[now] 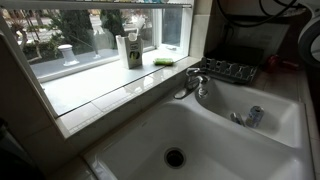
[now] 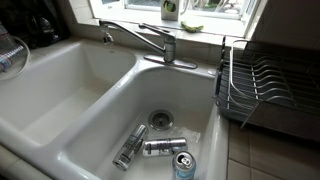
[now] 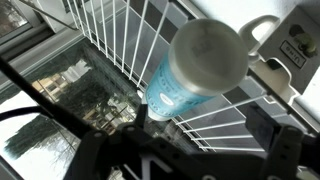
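A cylindrical container [image 3: 190, 75], light blue with a pale grey rounded end, stands out in the wrist view against a white wire rack [image 3: 125, 45]. My gripper is open at the bottom of that view. Its dark fingers [image 3: 115, 152] are spread left and right, the container above and between them; contact cannot be judged. Neither exterior view clearly shows the gripper. In exterior view 2 the right basin holds a blue can [image 2: 184, 165], a silver can [image 2: 164, 147] and another silver can [image 2: 130, 147].
Beside the sink sits a dark dish rack [image 2: 270, 85]. A faucet [image 2: 165, 45] reaches over the basins. The left basin [image 1: 130, 150] looks empty. On the windowsill are a white carton [image 1: 130, 50] and a green item [image 1: 164, 61].
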